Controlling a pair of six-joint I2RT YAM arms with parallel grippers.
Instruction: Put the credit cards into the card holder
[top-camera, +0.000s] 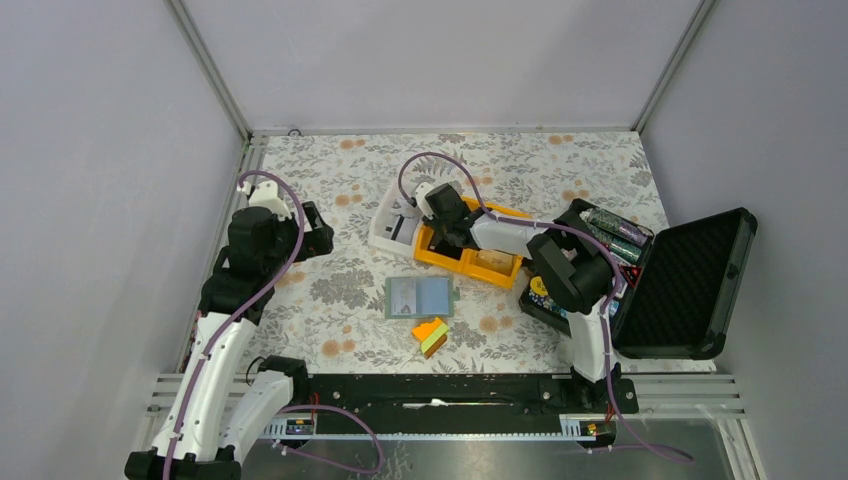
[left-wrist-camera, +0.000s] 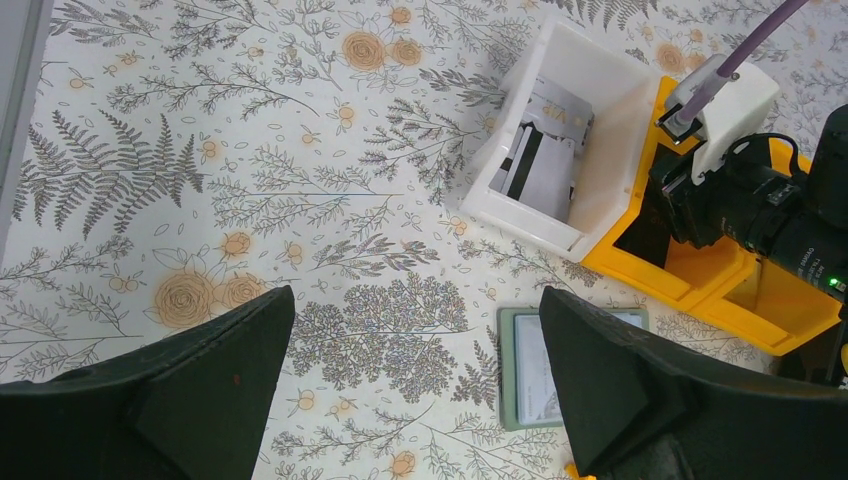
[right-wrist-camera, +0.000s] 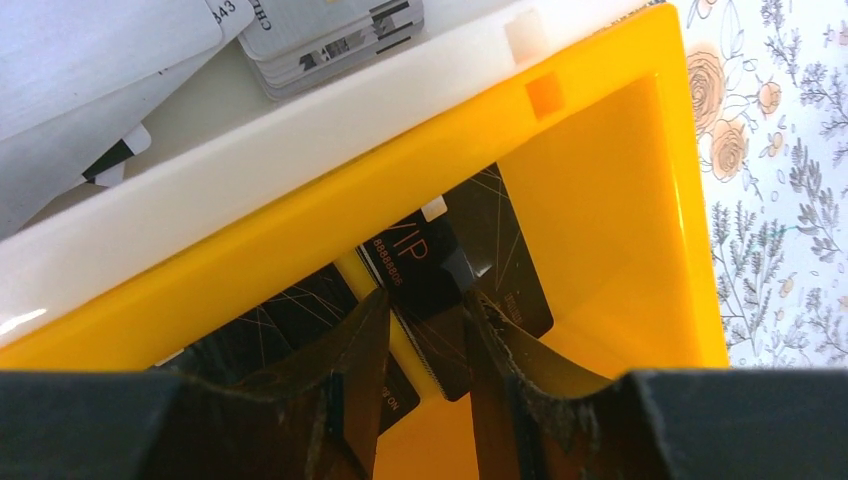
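Black VIP cards lie in the yellow bin, with more black cards beside them. My right gripper reaches down into that bin, its fingertips over the VIP card with a gap between them; whether they grip it I cannot tell. Light cards lie in the white bin alongside. My left gripper hangs open over the left of the table, nothing between its fingers. A greenish rectangular item with pale sleeves, perhaps the card holder, lies below the bins in the top view.
An open black case with assorted items stands at the right. Small orange, green and brown blocks lie near the front edge. The left part of the table is clear.
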